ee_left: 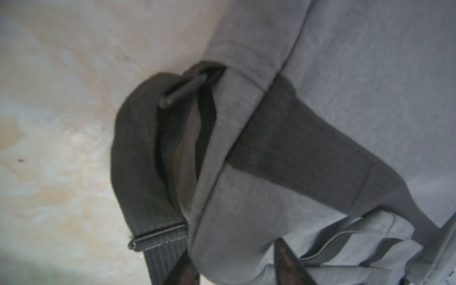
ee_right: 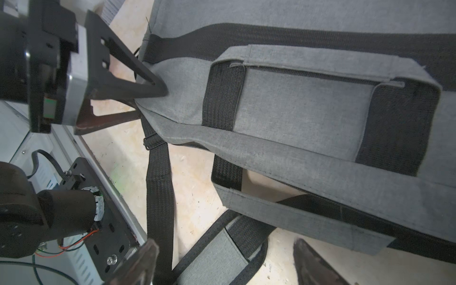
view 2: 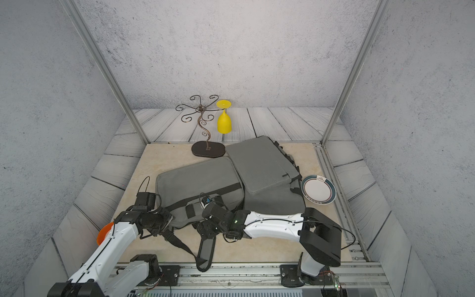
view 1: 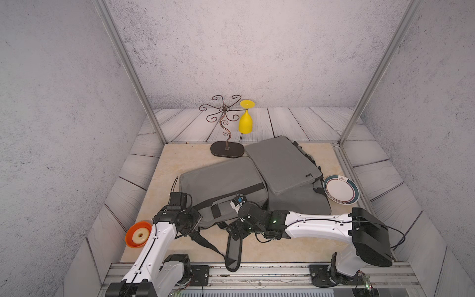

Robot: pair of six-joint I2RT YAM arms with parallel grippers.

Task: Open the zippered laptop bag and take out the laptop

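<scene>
The grey laptop bag lies flat with its black webbing and handle edge facing the front. No laptop shows. At the bag's front left corner is my left gripper, its fingers spread with the corner between them; in the right wrist view one finger is over the grey cloth and the other is beside its edge. A firm grip cannot be made out. My right gripper stands open above the front edge, over the grey handle and shoulder strap. No zipper pull can be made out.
Another grey bag-like piece lies against the bag's right side. A plate is at the far right. Behind stands a metal rack with a yellow goblet. An orange bowl with a doughnut sits by the left arm.
</scene>
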